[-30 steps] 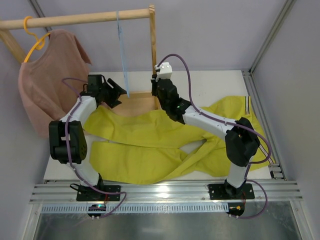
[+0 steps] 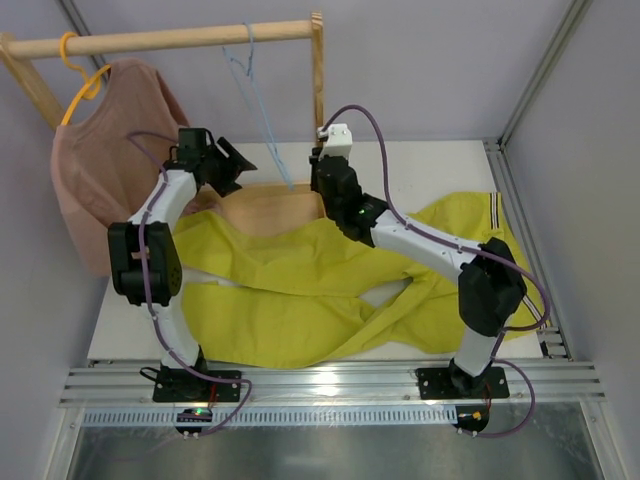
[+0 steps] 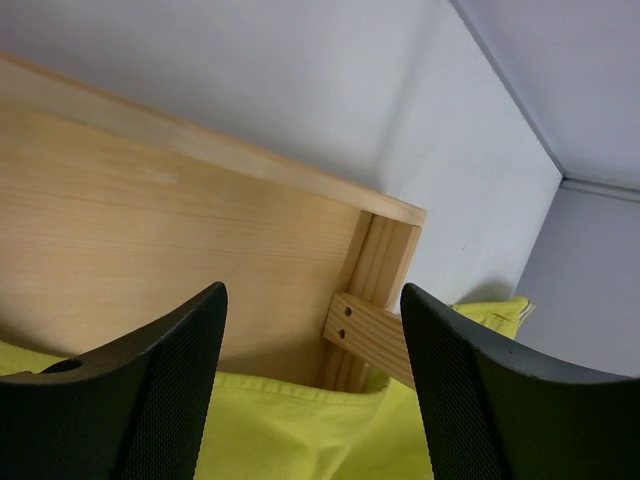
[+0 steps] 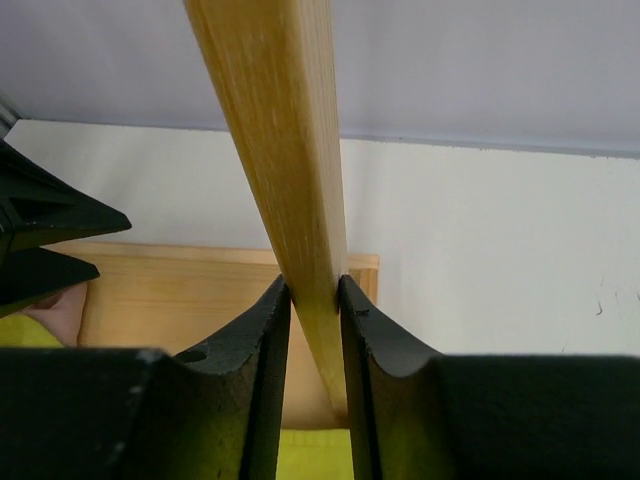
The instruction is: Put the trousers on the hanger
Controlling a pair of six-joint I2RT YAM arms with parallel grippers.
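Yellow trousers (image 2: 285,320) with dark and white side stripes at the right end lie spread over the white table. From the rack's wooden bar (image 2: 175,38) hangs a light blue hanger (image 2: 260,95), seen nearly edge-on. My left gripper (image 2: 240,168) is open beside the pink garment; wood, yellow cloth, white table and grey wall show beyond its fingers (image 3: 195,340) in the left wrist view. My right gripper is at the rack's upright post (image 4: 290,140), one fingertip along each side of it; whether they are closed on the wood cannot be told.
A pink garment (image 2: 118,160) hangs on an orange hanger (image 2: 85,90) at the bar's left end, close to my left arm. The rack's wooden base (image 2: 268,210) lies behind and partly under the trousers. White table (image 2: 430,170) is bare at the back right.
The rack, with the pink garment, has shifted slightly right. The blue hanger has swung and turned on the bar. My left gripper has moved a little toward the back, and the right one slightly right.
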